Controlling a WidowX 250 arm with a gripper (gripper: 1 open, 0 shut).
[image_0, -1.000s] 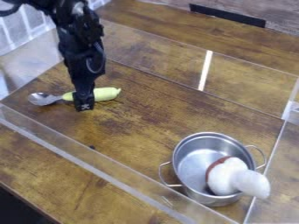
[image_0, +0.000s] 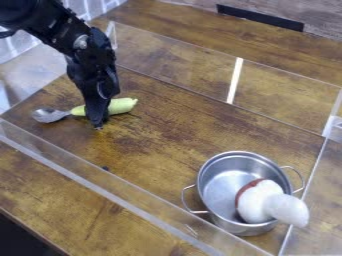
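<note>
The black robot gripper (image_0: 94, 108) reaches down from the upper left onto the pale green handle of a silver spoon, which lies on the wooden surface with its bowl (image_0: 54, 115) at the left. The fingertips are at the green object's middle; whether they are closed on it is hard to tell. At the lower right stands a steel pot (image_0: 221, 181) with two handles, holding a white object with a reddish band (image_0: 263, 204).
Clear plastic walls (image_0: 147, 200) border the work area. The middle and upper middle of the wooden surface (image_0: 187, 120) are free. A white tape strip (image_0: 235, 80) lies toward the back.
The arm has lowered and the gripper has tilted over the green object. The pot has not visibly moved.
</note>
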